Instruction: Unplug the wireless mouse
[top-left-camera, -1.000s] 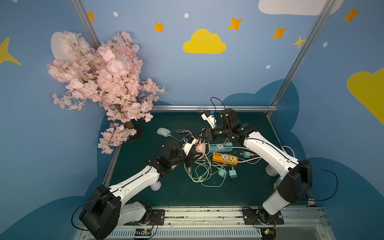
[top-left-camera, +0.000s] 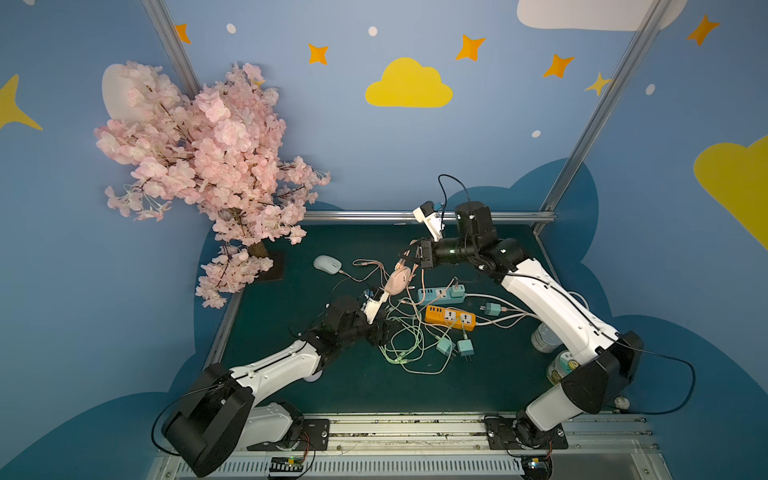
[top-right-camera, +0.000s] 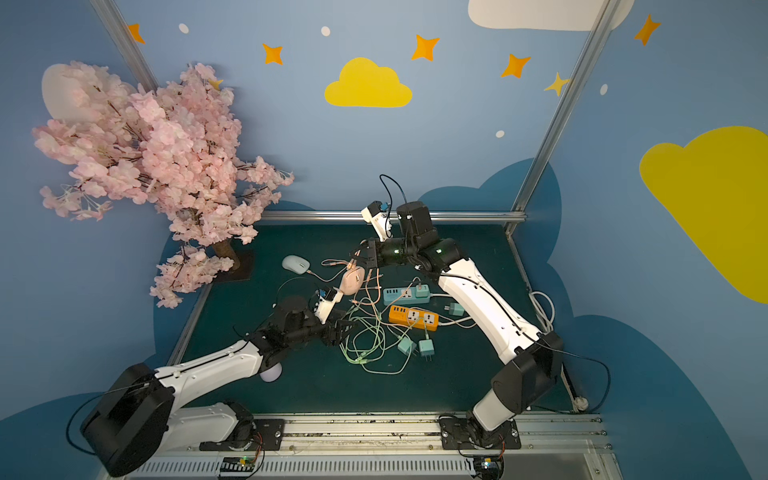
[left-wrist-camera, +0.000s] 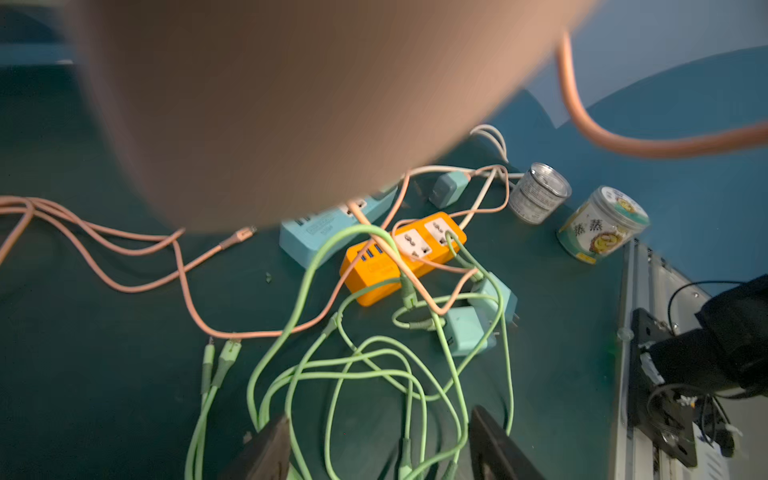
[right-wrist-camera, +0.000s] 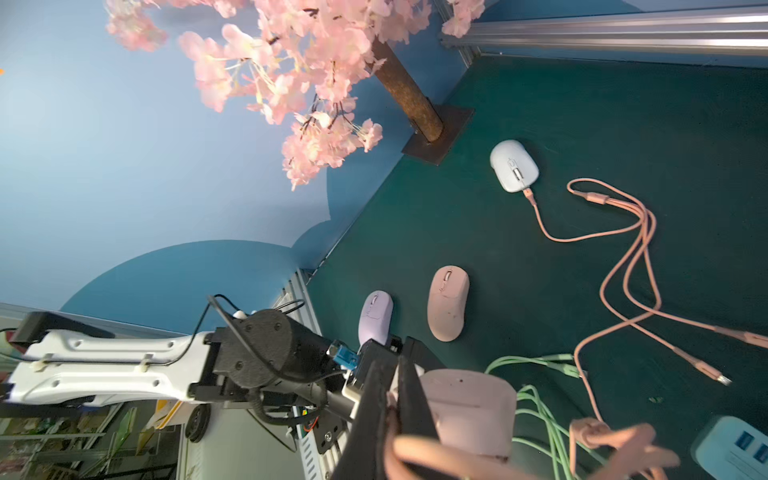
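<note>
A pink mouse (top-left-camera: 397, 281) hangs above the table just under my right gripper (top-left-camera: 412, 254). In the right wrist view its body (right-wrist-camera: 472, 408) is right beside the dark fingers (right-wrist-camera: 412, 400), which are shut on a thin pink cable (right-wrist-camera: 389, 436). Whether the plug is still in the mouse is hidden. My left gripper is below the mouse, fingers parted and empty, over green cables (left-wrist-camera: 360, 376). A blurred pink shape, likely the mouse (left-wrist-camera: 312, 104), covers the top of the left wrist view. A white mouse (right-wrist-camera: 514, 165) has a pink cable plugged in.
Another pink mouse (right-wrist-camera: 448, 304) and a lilac mouse (right-wrist-camera: 375, 317) lie on the table. A blue power strip (top-left-camera: 440, 295) and an orange one (top-left-camera: 449, 317) sit right of the tangle, with two cans (left-wrist-camera: 604, 224) beyond. The front right of the table is clear except for the two cans.
The pink mouse was by the left gripper's fingers; now it hangs higher, clear of them. The right gripper has risen, and the left gripper sits lower, apart from the mouse.
</note>
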